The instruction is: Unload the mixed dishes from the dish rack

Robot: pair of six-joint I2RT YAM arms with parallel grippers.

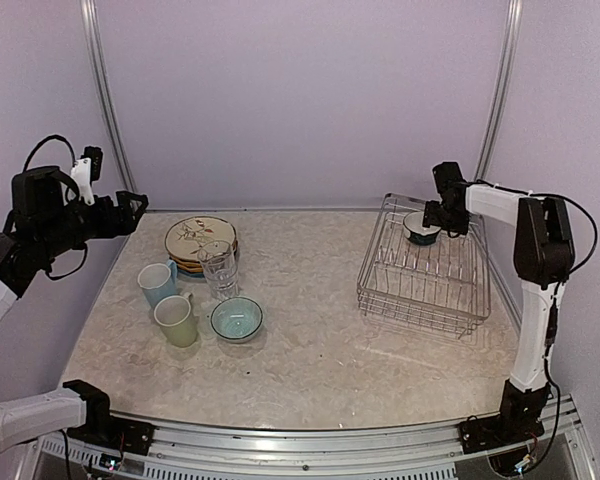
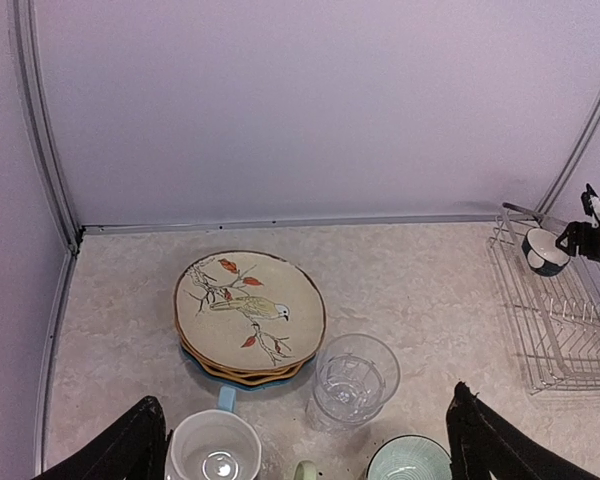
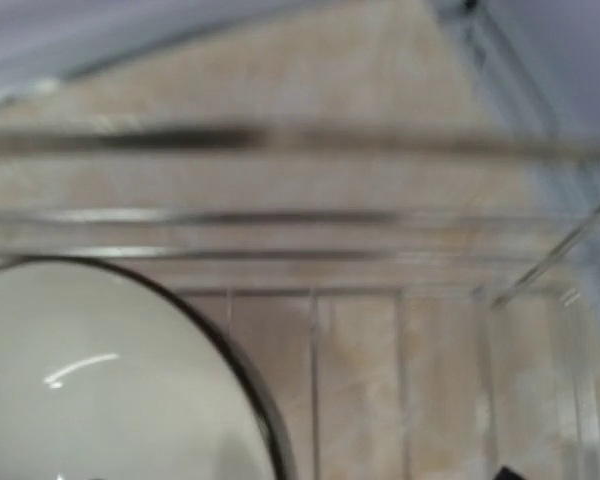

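A white bowl with a dark outside (image 1: 417, 232) rests in the back of the wire dish rack (image 1: 425, 310). My right gripper (image 1: 448, 232) is open at the bowl's right side, over the rack's back; whether it touches the bowl I cannot tell. In the right wrist view the white bowl (image 3: 110, 370) fills the lower left, and only a dark fingertip (image 3: 508, 474) shows at the bottom edge. Far to the left, my left gripper (image 1: 132, 208) stands open and empty in the air. Its fingers (image 2: 485, 440) frame the dishes below in the left wrist view.
On the table's left stand stacked plates (image 1: 195, 238), clear glasses (image 1: 220, 270), a blue mug (image 1: 156, 284), a green mug (image 1: 177, 322) and a teal bowl (image 1: 237, 319). The table's middle is free. Rack wires surround the white bowl.
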